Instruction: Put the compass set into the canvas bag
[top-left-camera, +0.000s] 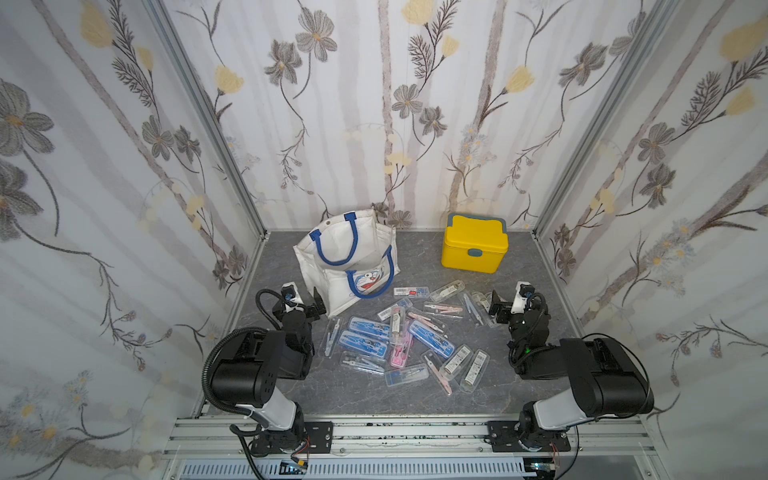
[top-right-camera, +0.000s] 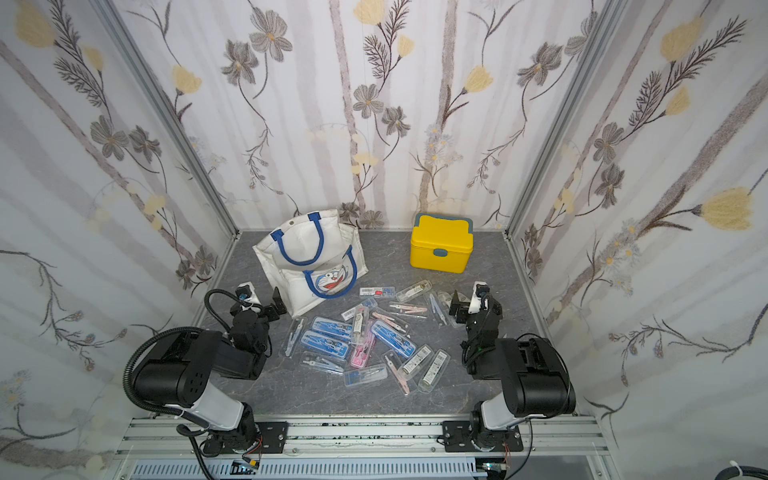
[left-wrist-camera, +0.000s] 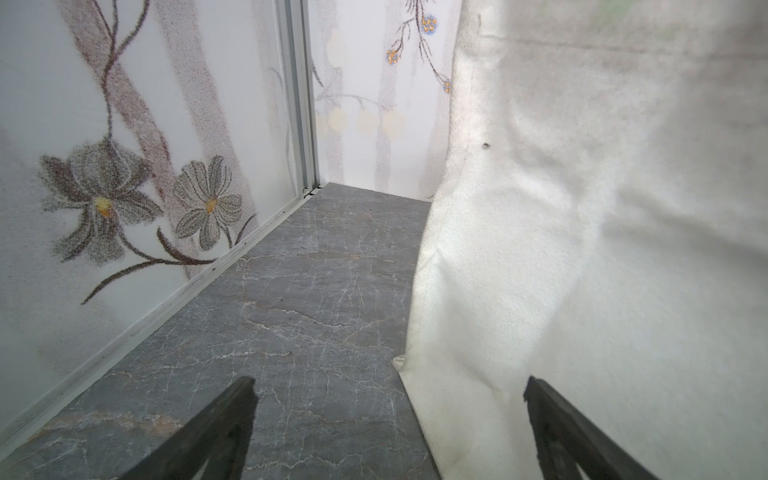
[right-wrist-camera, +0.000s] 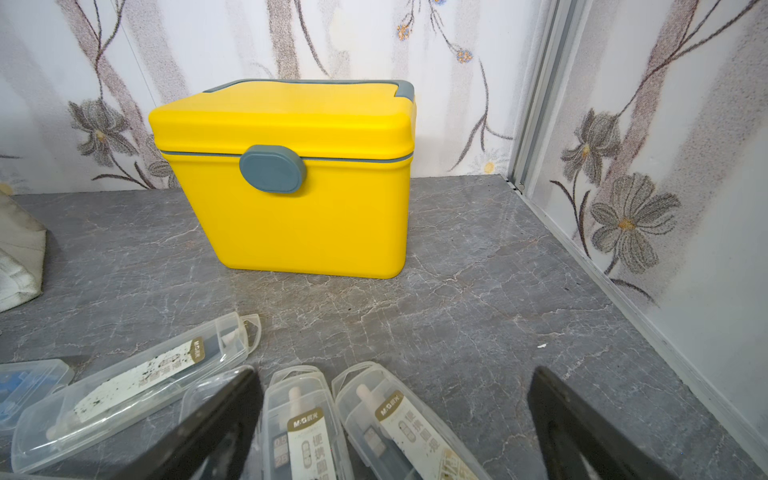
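The white canvas bag (top-left-camera: 340, 280) with blue handles stands at the back left; its side (left-wrist-camera: 608, 240) fills the right of the left wrist view. Several compass sets in clear cases lie scattered mid-table, among them blue ones (top-left-camera: 364, 343), a pink one (top-left-camera: 401, 349) and clear ones with white labels (top-left-camera: 475, 370). My left gripper is open beside the bag's near left corner, nothing between its fingers. Open and empty too, my right gripper is at the right of the pile, with labelled cases (right-wrist-camera: 308, 432) showing between and beyond its fingers.
A closed yellow box (top-left-camera: 474, 244) stands at the back right. Walls with flower paper close in the table on the left, back and right. Bare tabletop (right-wrist-camera: 496, 296) shows to the right of the cases and around the box.
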